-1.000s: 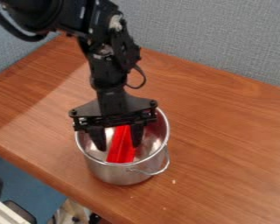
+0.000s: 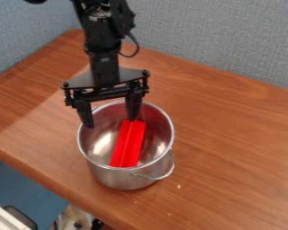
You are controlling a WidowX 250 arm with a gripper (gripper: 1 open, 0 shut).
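Observation:
A steel pot [image 2: 153, 178] with a wire handle stands on the wooden table. Inside it lies a long red bar [image 2: 127, 146], tilted along the pot's length toward the near side. My black gripper [image 2: 108, 113] is open above the pot's back rim, its fingers apart at either side of the rim's back left and centre, with nothing visibly held.
The bare table [image 2: 237, 153] is clear to the right and at the back left. A grey textured wall [image 2: 219, 40] runs behind it. At the lower left the table edge drops to a blue floor [image 2: 26, 193] with some objects.
My gripper has risen out of the pot and moved back and to the left. The red bar stays in the pot, now more in view.

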